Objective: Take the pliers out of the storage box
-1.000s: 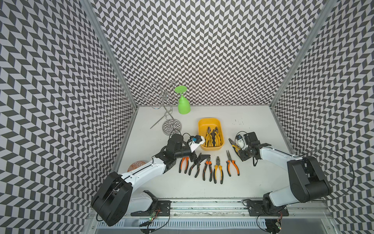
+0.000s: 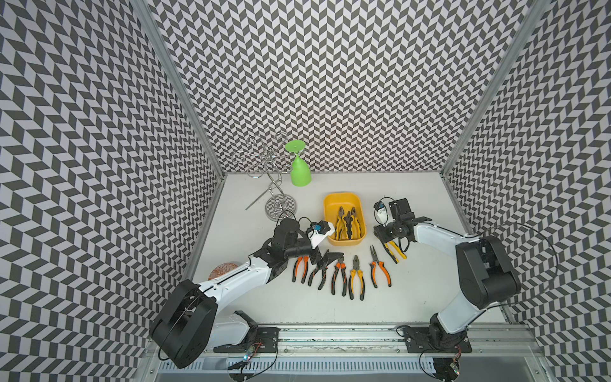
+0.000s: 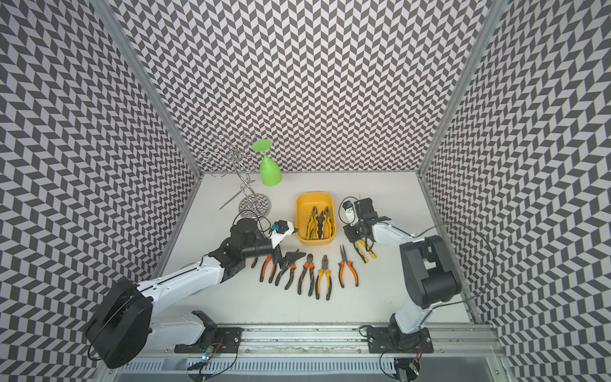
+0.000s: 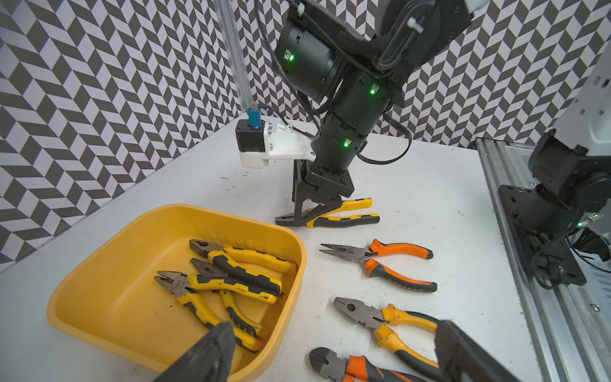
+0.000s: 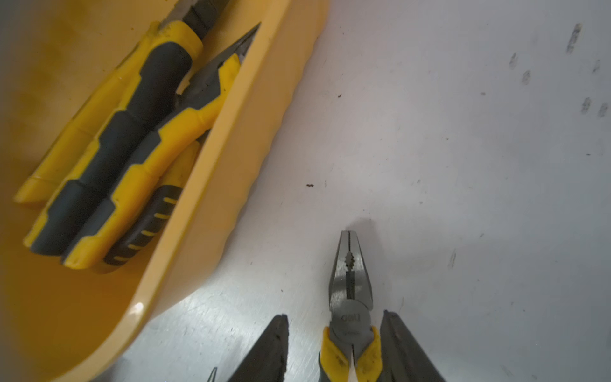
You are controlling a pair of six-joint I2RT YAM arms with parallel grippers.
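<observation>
The yellow storage box [image 2: 334, 201] holds several yellow-and-black pliers [image 4: 245, 280], bunched toward its front right. Just right of the box, another yellow-and-black pair of pliers [image 5: 351, 318] lies flat on the table. My right gripper is down around the pivot of that pair, one finger on either side, with gaps between fingers and tool. Left of the box's front corner, low over the table, my left gripper is open and empty. One of its fingers [image 4: 213, 359] overlaps the box's near edge in the left wrist view.
A row of pliers lies in front of the box, including an orange-handled long-nose pair [image 2: 380, 270] and a yellow-handled pair [image 2: 356, 280]. A metal rack [image 2: 280, 205] and a green goblet [image 2: 300, 173] stand behind. The right rear table is clear.
My right gripper has moved left and toward the back, from over the loose pair's handles to its pivot, uncovering the handles. The left arm and box look unchanged.
</observation>
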